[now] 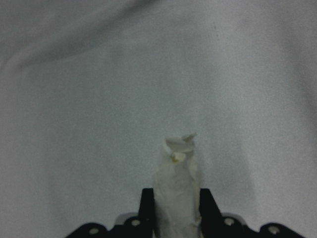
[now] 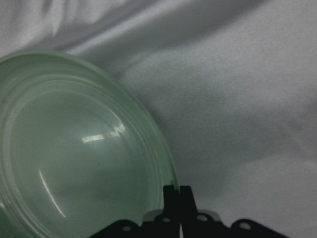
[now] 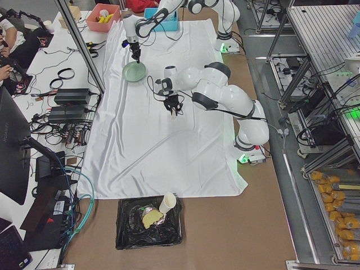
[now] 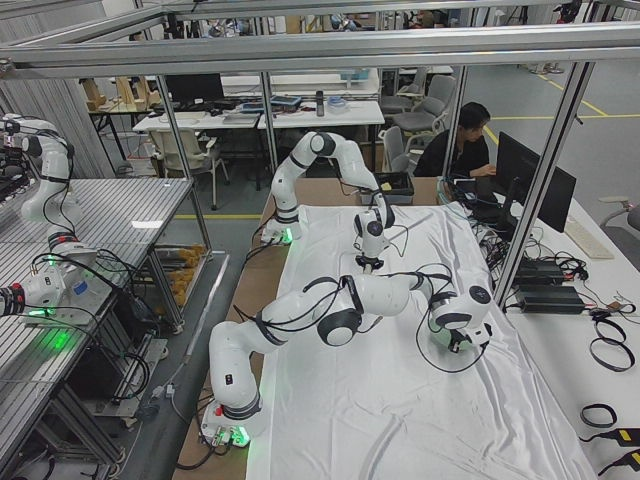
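Note:
A green plate point(image 3: 134, 71) point(image 2: 74, 144) is held above the white cloth point(image 3: 157, 157) by my right gripper. My right gripper point(image 3: 135, 59) is at its rim, fingers closed together with the rim between or directly under them. My left gripper point(image 3: 172, 108) is over the middle of the cloth, shut on a crumpled white paper point(image 1: 176, 173). In the camera right view the plate is mostly hidden behind the right arm.
A black-lined tray point(image 3: 129, 230) with a cup and crumpled scraps sits beyond one end of the cloth. A red bin point(image 3: 103, 17) and blue bin point(image 3: 167, 25) stand at the other end. The cloth between left gripper and tray is clear.

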